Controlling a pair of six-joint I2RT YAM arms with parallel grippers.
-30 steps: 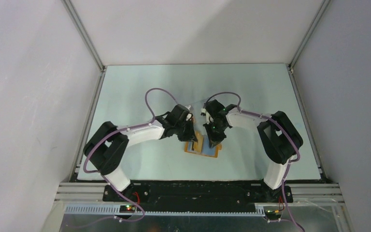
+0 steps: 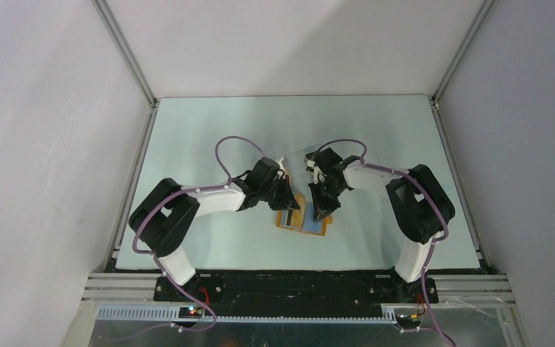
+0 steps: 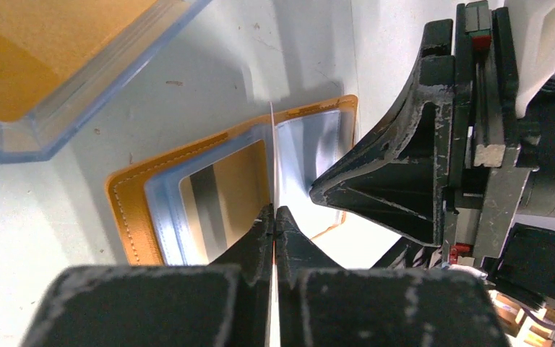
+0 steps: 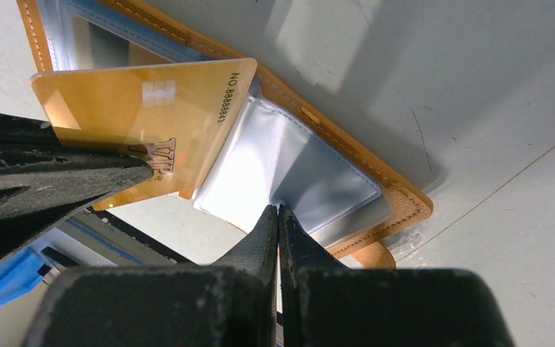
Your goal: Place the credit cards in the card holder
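The card holder [image 3: 131, 206], orange-brown with clear sleeves, lies open on the table. A gold card stands above it, its lower corner between the shut fingers of my left gripper; in the left wrist view it appears edge-on as a thin strip. A gold-and-grey card sits behind the holder's left sleeve [image 3: 160, 195]. My right gripper is shut at the edge of the right, pale sleeve [image 4: 318, 173]; whether the film is between its fingertips is hidden.
Behind the holder stands a clear box [image 3: 72, 108] with a gold card inside. Both grippers are close together over the holder. Bare table lies to the right of it and across the front.
The right gripper's body has shifted slightly to the right, with its tips still at the holder. My left gripper has moved only a little and still has the gold card.
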